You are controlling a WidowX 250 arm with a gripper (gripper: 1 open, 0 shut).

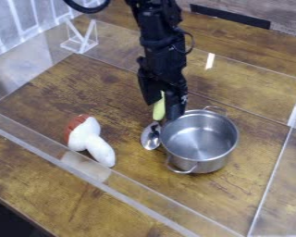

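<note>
The black robot arm reaches down from the top of the view, its gripper [162, 95] open over the pale green handle of a metal spoon, which lies just left of a steel pot [200, 141]. The gripper covers the handle's upper part; whether the fingers touch it I cannot tell. The shiny metal spoon [151, 136] lies against the pot's left side. A white plush object with a red top [92, 141] lies at the lower left.
The wooden table [45, 93] is clear on the left behind the plush object. A thin white object [209, 61] lies at the back right. A white frame-like object [82, 35] stands at the back left.
</note>
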